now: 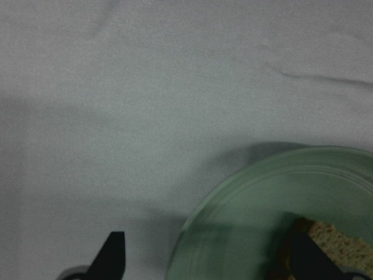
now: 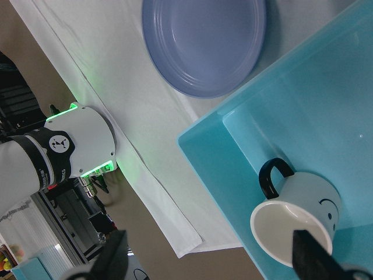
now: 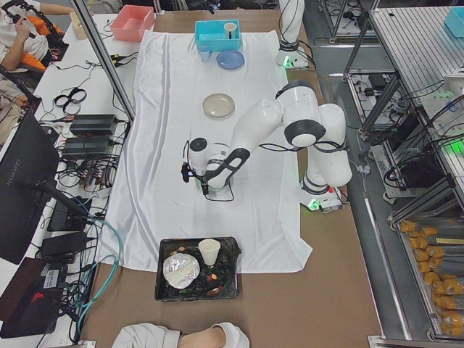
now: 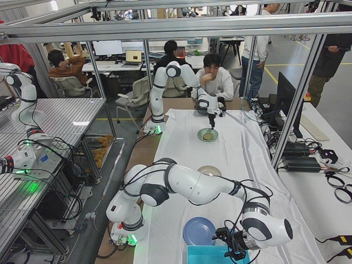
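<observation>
A green plate [image 1: 221, 245] holding a brown speckled piece of food [image 1: 338, 245] lies on the white cloth. My left gripper hangs over the plate, its fingers wide open, one beside the food. My right gripper stands open above the edge of a blue bin [image 2: 291, 105], where a white mug [image 2: 315, 198] with a black handle lies. A blue plate [image 2: 204, 41] rests beside the bin.
A beige plate [image 3: 218, 104] sits mid-cloth. A black tray [image 3: 225, 286] with a foil-covered item [image 3: 180, 270] and a white cup [image 3: 209, 250] is at the near edge; a pink bin [image 3: 133, 22] is at the back left.
</observation>
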